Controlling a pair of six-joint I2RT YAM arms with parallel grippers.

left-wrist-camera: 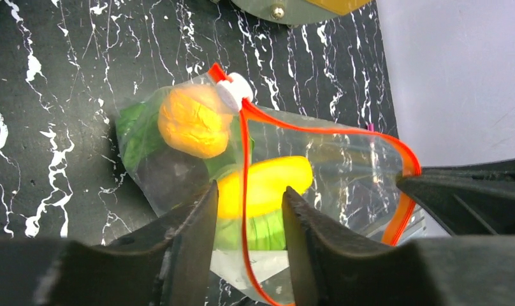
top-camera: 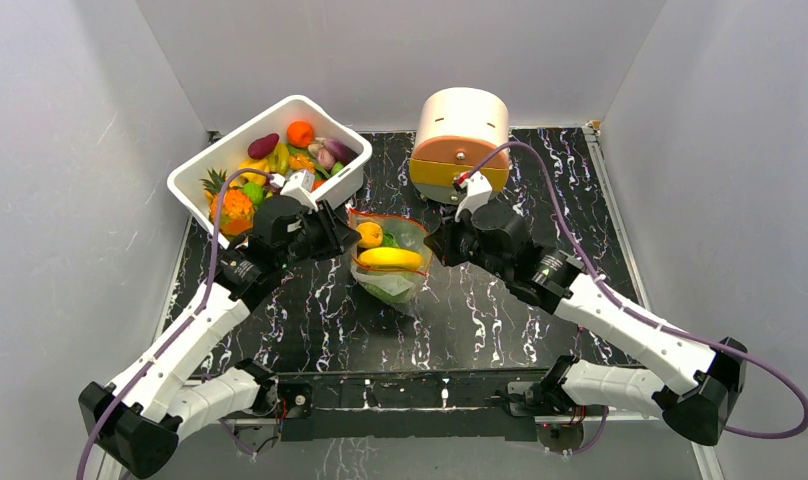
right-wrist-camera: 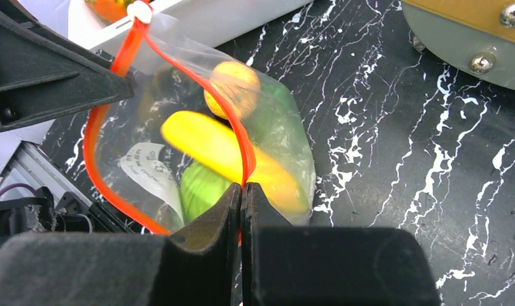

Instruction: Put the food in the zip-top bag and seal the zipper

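The clear zip top bag [top-camera: 395,285] with an orange-red zipper edge lies on the table between both grippers, its mouth spread wide. Inside it sit a yellow banana-like food [left-wrist-camera: 264,185], an orange round food [left-wrist-camera: 194,121] and a green leafy food [right-wrist-camera: 204,191]. My right gripper is shut, the red zipper edge running in between its fingertips on the bag's right side. My left gripper stands open at the opposite side, its fingers apart with the red edge passing between them. A white slider [left-wrist-camera: 234,92] sits at one corner of the zipper.
A white bin [top-camera: 195,190] of several toy fruits and vegetables stands at the back left. At the back centre is a rounded pink and yellow box [top-camera: 460,140]. Dark marbled table [top-camera: 460,325] is clear in front of the bag and to the right.
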